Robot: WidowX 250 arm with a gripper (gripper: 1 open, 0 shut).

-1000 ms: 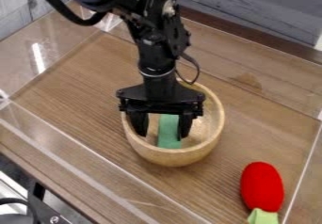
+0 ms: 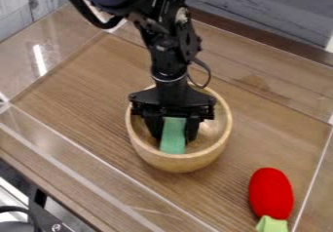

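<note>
My black gripper (image 2: 173, 125) reaches down into a light wooden bowl (image 2: 204, 153) at the centre. Its two fingers stand on either side of a green object (image 2: 173, 141) in the bowl, close around its upper part. Whether they grip it is hard to tell, as the gripper hides part of the object.
A red object (image 2: 271, 192) with a pale green end lies at the lower right of the wooden table. The table's left part is clear. A pale panelled wall runs along the back, and dark clutter shows beyond the lower-left edge.
The gripper's fingers have drawn closer together around the green object, and the gripper has shifted slightly within the bowl. The bowl and red object have stayed in place.
</note>
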